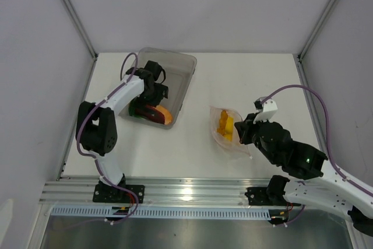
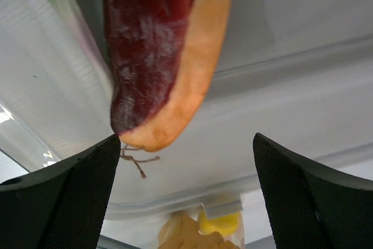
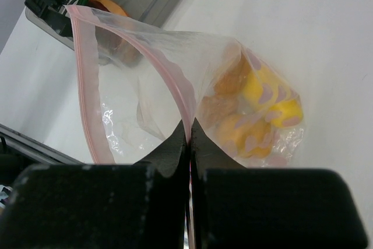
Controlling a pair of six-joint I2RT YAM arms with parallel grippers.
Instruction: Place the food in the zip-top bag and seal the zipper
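My left gripper (image 1: 154,91) is open over the grey bin (image 1: 178,62). In the left wrist view, a dark red and tan oblong food (image 2: 152,80) and a green stalk (image 2: 55,7) lie between and beyond its fingers, not held. My right gripper is shut on the edge of the zip top bag (image 3: 87,86), which hangs open with yellow and orange food (image 3: 262,91) bunched inside.
The white table (image 1: 175,155) is clear between the bin and the bag. Metal rails (image 1: 186,182) run along its front edge; walls close it in at the back and sides.
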